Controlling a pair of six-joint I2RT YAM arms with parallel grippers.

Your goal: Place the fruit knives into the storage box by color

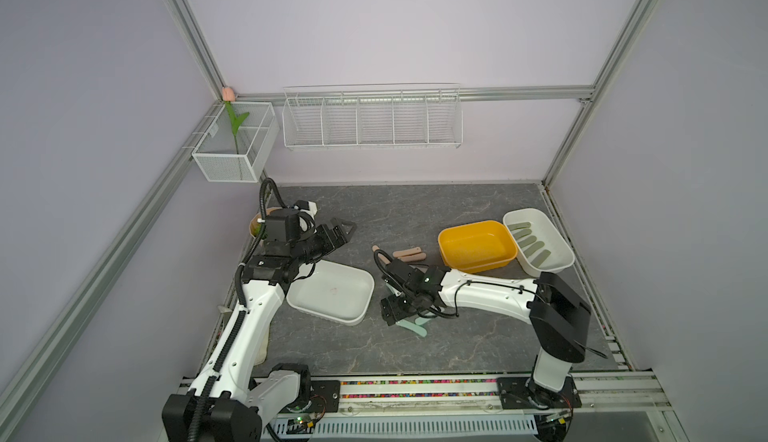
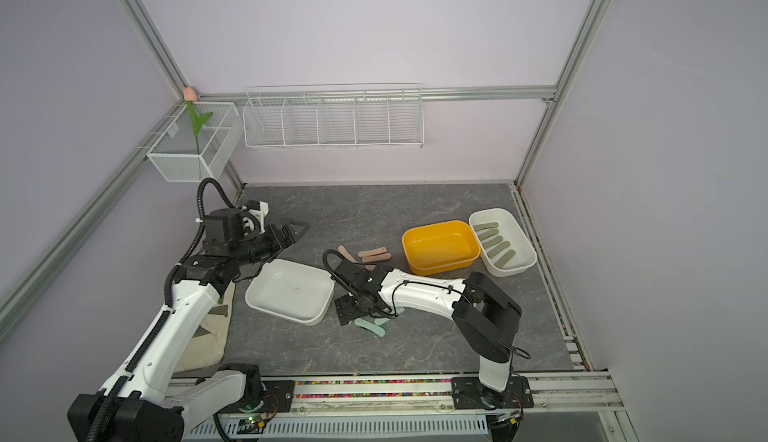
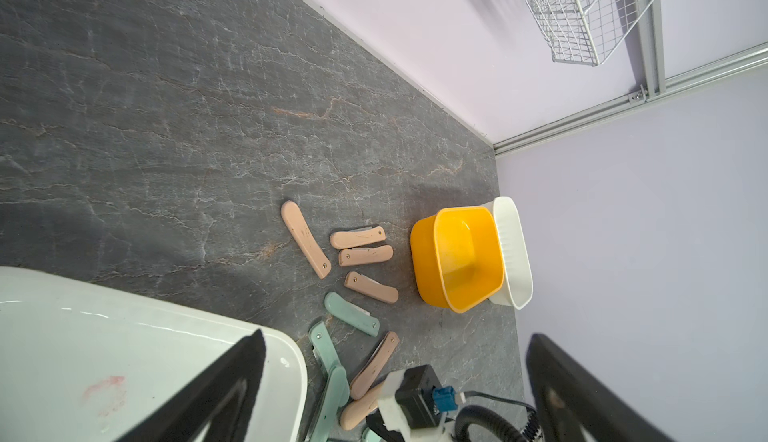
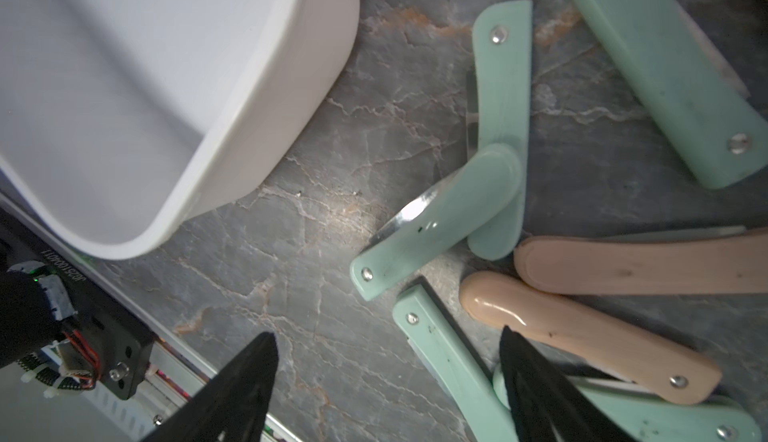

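My right gripper is over the loose knives with its fingers apart and nothing between them. Below it in the right wrist view, one green knife [image 4: 436,222] lies across another green knife [image 4: 504,74], and a third green knife [image 4: 448,362] is close by. A tan knife [image 4: 592,334] rests partly on a further green one. More tan knives are spread in the left wrist view. My left gripper stands open above the table behind the empty-looking white tray [image 1: 330,291]. A yellow box [image 1: 477,246] looks empty; a white box [image 1: 538,242] holds several grey-green knives.
Wire baskets [image 1: 373,118] hang on the back wall, and another basket [image 1: 236,142] with a tulip is at the left. The back of the table [image 1: 400,210] is clear. A cloth [image 2: 209,334] lies under the left arm.
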